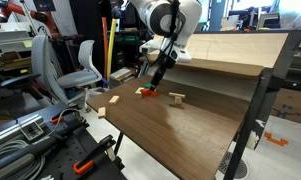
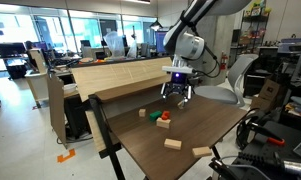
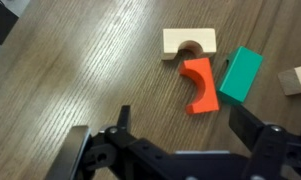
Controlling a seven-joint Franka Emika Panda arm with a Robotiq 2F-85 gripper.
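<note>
Below my gripper, an orange-red arch block (image 3: 200, 86) lies on the wooden table, its curve opening to the left. Touching or nearly touching its right side is a green block (image 3: 239, 75). A natural wood arch block (image 3: 189, 42) sits just above the orange one in the wrist view. The gripper stands open with nothing between its fingers, and its tips spread to either side of the orange block's lower end. From the exterior view the gripper (image 1: 151, 84) is low over the coloured blocks, partly hiding the green one.
A plain wood block (image 3: 295, 80) lies to the right in the wrist view. Another wooden piece (image 1: 177, 98) is right of the cluster, with more blocks (image 1: 114, 100) near the table's left edge. In the first exterior view, the table's front right part is clear. A raised ledge (image 1: 215, 66) borders the back.
</note>
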